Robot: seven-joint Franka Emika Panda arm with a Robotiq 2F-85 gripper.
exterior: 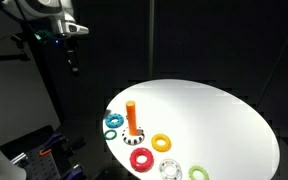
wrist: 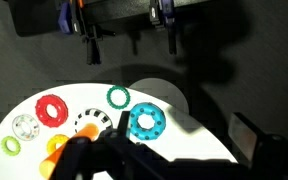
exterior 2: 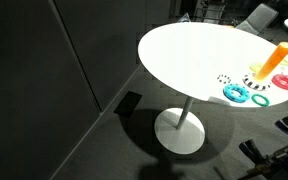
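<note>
An orange post [exterior: 131, 117] stands upright, with a black-and-white ring [wrist: 81, 123] at its foot, on the white oval table [exterior: 209, 120]. Around it lie a blue ring [wrist: 161, 121], a thin green ring [wrist: 118, 87], a red ring [wrist: 38, 110], a yellow ring [exterior: 153, 143], a white ring [exterior: 171, 161] and a light green ring [exterior: 192, 173]. My gripper [exterior 2: 270, 139] is open and empty, its black fingers wide apart. It hangs high beyond the table's edge, clear of every ring. In the wrist view its fingers overlap the table's edge.
The far half of the table is bare. Its central pedestal [exterior 2: 180, 128] stands on the dark floor. Part of the robot's stand [wrist: 134, 17] crosses the top of the wrist view.
</note>
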